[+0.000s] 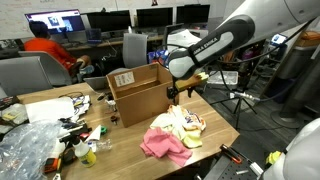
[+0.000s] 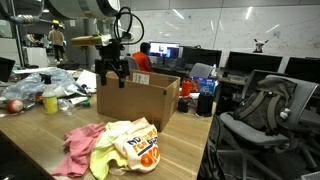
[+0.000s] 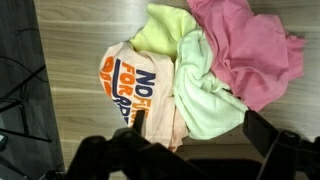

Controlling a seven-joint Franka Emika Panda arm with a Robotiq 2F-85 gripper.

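Note:
Several cloths lie loosely together on the wooden table. In the wrist view they are a pink cloth (image 3: 255, 50), a pale green cloth (image 3: 203, 90), a yellow cloth (image 3: 166, 33) and a cream cloth (image 3: 150, 98) with orange and dark lettering. My gripper is open, its dark fingers wide apart at the lower edge of that view. Nothing is held between them. In the second exterior view the gripper (image 2: 111, 84) hangs in the air above the cloths, in front of a cardboard box (image 2: 150, 103).
Behind the cloths the open cardboard box (image 1: 142, 102) stands on the table. Clear plastic wrapping (image 1: 28, 145), a yellow container (image 1: 84, 153) and small clutter lie to the left. Bare tabletop (image 1: 120, 160) shows left of the pink cloth.

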